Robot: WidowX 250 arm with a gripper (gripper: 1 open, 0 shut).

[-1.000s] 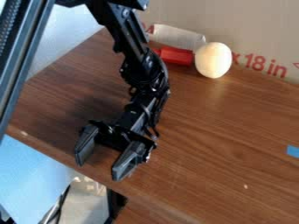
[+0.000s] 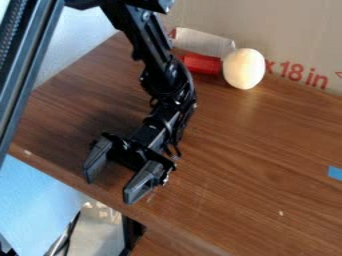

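The black gripper (image 2: 116,173) hangs low over the front left edge of the wooden table, its two fingers spread open and nothing visible between them. At the back of the table, behind the arm, lie a white cylinder (image 2: 203,42) and a red cylinder (image 2: 203,64), each partly hidden by the arm, with a cream egg-shaped object (image 2: 243,68) to their right.
A cardboard panel (image 2: 301,35) with printed red lettering backs the table. A metal rail (image 2: 27,80) runs along the left. A piece of blue tape (image 2: 334,172) is at the right. The middle and right of the tabletop are clear.
The gripper is now a little farther back and left than about a second ago. The objects at the back have not moved.
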